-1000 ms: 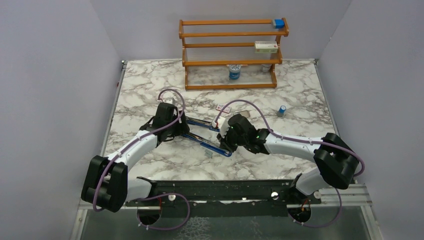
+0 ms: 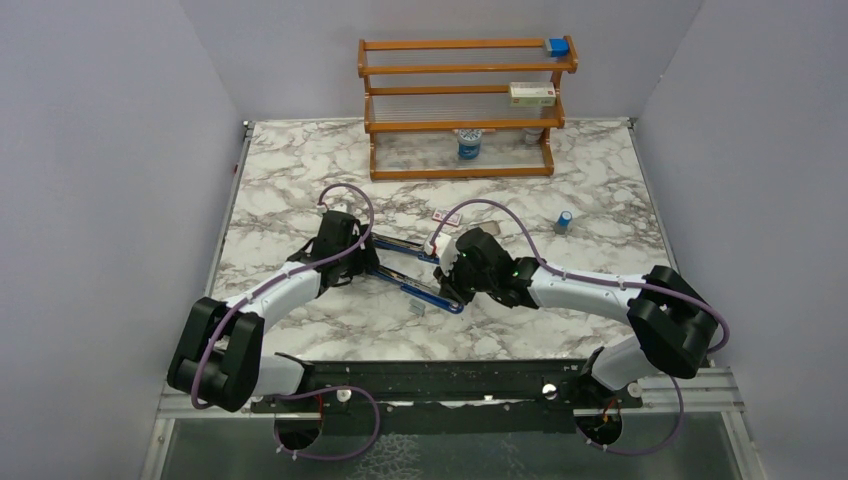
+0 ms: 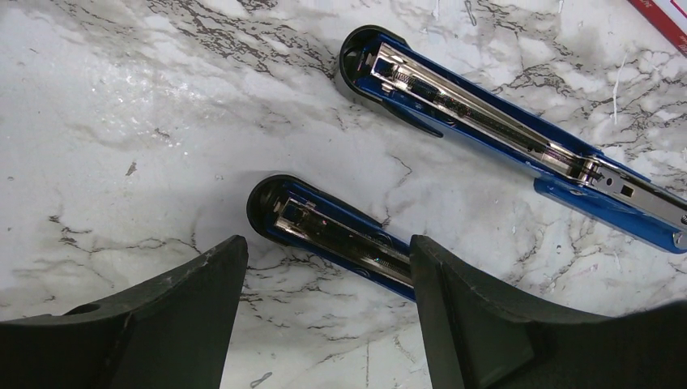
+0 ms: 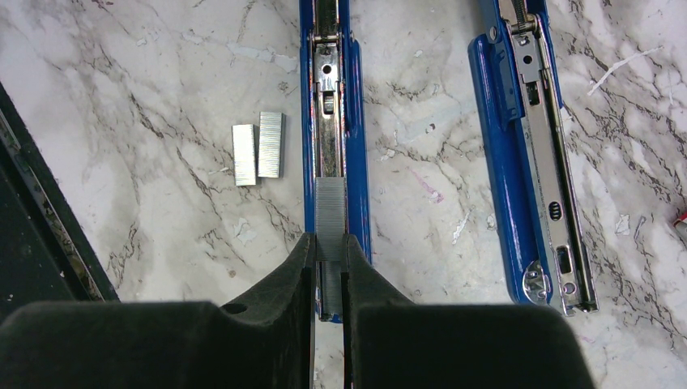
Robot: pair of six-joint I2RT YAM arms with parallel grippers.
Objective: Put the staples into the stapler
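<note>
The near stapler point(image 2: 403, 283) lies unfolded on the marble table, blue with a metal magazine. In the right wrist view, my right gripper is shut on a grey strip of staples point(image 4: 330, 203) lined up over the near stapler's blue base point(image 4: 358, 162). How deep the strip sits in the channel, I cannot tell. In the left wrist view, my left gripper is part open, with the black rounded head of the near stapler point(image 3: 263, 203) showing between its fingers. Its right finger point(image 3: 429, 267) hides part of the stapler; contact is unclear.
A second unfolded stapler point(image 3: 486, 117) lies roughly parallel, farther back. Two loose staple strips point(image 4: 270, 146) rest beside the near stapler. A red-and-white box point(image 2: 447, 217) and a blue-topped item point(image 2: 563, 222) stand behind; a wooden rack point(image 2: 460, 174) is at the back.
My left gripper has shifted slightly to the right and toward the front, over the near stapler's head end. The right arm and both staplers look unmoved.
</note>
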